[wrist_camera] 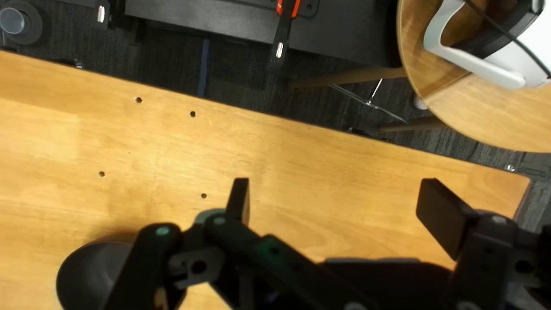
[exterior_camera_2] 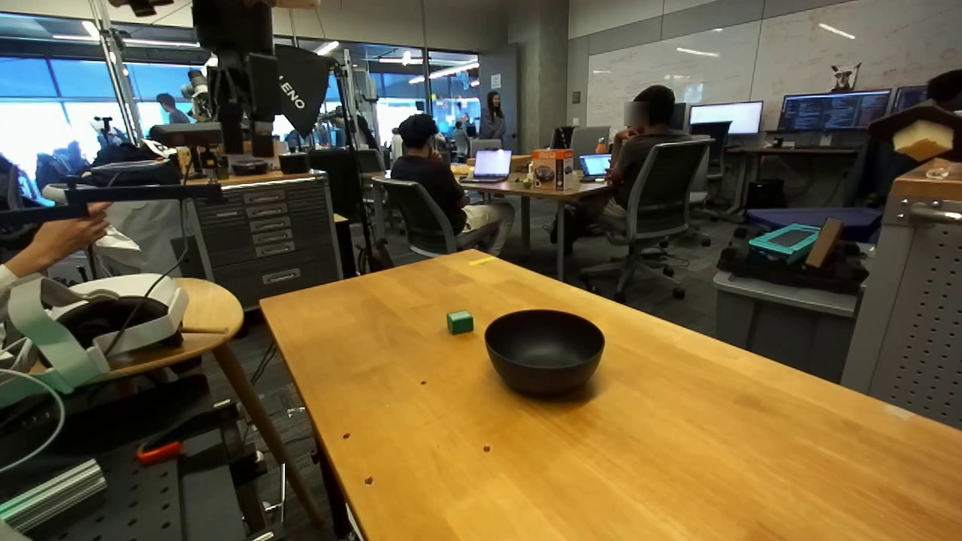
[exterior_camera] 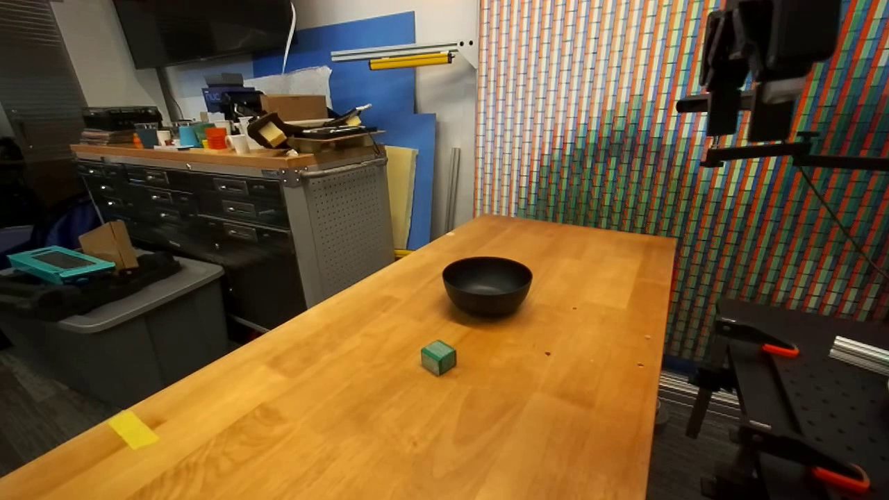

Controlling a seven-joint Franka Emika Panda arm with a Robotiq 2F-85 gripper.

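Observation:
A small green cube (exterior_camera: 438, 357) rests on the wooden table, apart from a round black bowl (exterior_camera: 487, 287). The second exterior view has the cube (exterior_camera_2: 460, 323) just left of the bowl (exterior_camera_2: 545, 352). High above the table hangs my gripper (exterior_camera: 751, 133), well clear of both. In the wrist view my gripper is open, its fingertips wide apart with only bare table visible between them. Part of the bowl (wrist_camera: 93, 274) shows there at the lower left, partly covered by the gripper's body. The cube cannot be seen in that view.
Yellow tape (exterior_camera: 133, 429) marks the table's near left. Beside the table stand a black bench (exterior_camera: 808, 383) with clamps and a round stool (exterior_camera_2: 209, 311) bearing a headset. Most of the tabletop (exterior_camera: 400, 425) is clear.

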